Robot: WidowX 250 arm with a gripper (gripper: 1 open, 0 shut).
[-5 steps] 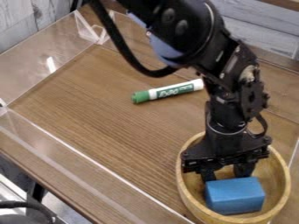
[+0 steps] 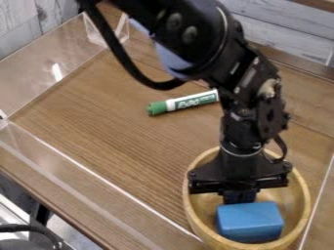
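My black gripper (image 2: 239,184) reaches down from the top of the view into a round tan wooden bowl (image 2: 200,213) at the lower right. Its fingers sit inside the bowl, just behind a blue block (image 2: 249,224) that lies in the front part of the bowl. The fingers look closed, and I see nothing held between them; their tips are partly hidden by the block.
A green and white marker (image 2: 183,102) lies on the wooden table (image 2: 98,117) behind the bowl to the left. Clear plastic walls (image 2: 30,81) edge the table at the left. The table's middle left is bare.
My gripper has shifted a little to the left over the last second. The bowl and blue block have moved slightly leftward with it.
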